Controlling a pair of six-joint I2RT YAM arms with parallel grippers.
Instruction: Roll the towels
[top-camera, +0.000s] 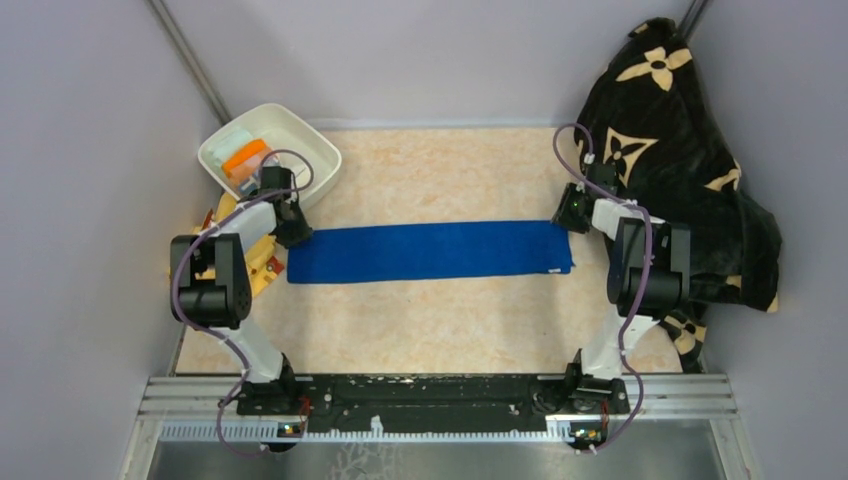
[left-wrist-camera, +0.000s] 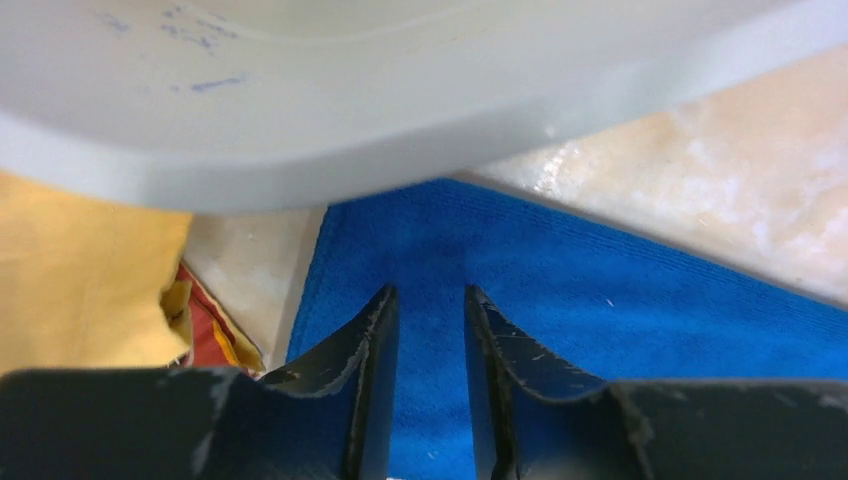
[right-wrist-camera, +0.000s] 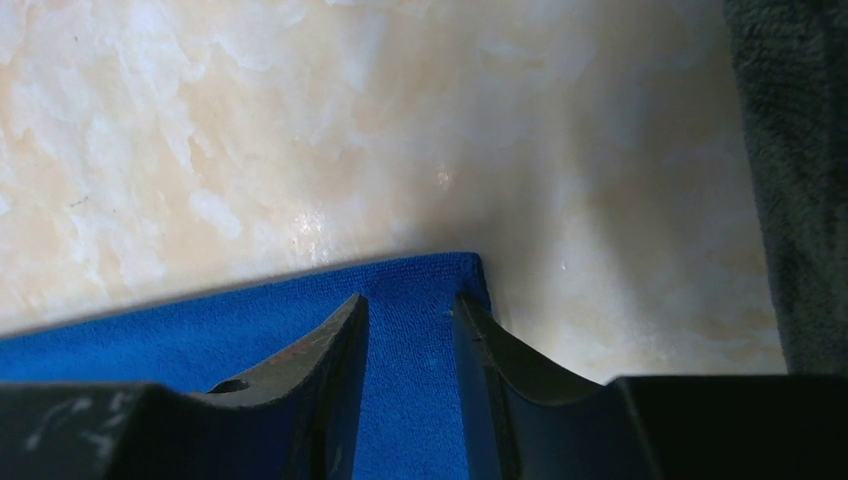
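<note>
A blue towel (top-camera: 430, 252) lies flat as a long narrow strip across the middle of the table. At its far left corner is my left gripper (top-camera: 300, 238). In the left wrist view, its fingers (left-wrist-camera: 376, 345) stand apart with blue cloth (left-wrist-camera: 440, 240) visible in the gap. My right gripper (top-camera: 563, 222) is at the far right corner. The right wrist view shows its fingers (right-wrist-camera: 345, 350) apart too, over the towel corner (right-wrist-camera: 430, 285). Whether the fingertips touch the cloth, I cannot tell.
A white bin (top-camera: 322, 165) holding an orange-topped item (top-camera: 243, 156) stands close behind the left gripper. Yellow cloth (top-camera: 258, 262) lies beside the left arm. A black patterned blanket (top-camera: 650, 130) is heaped on the right. Bare table lies before and behind the towel.
</note>
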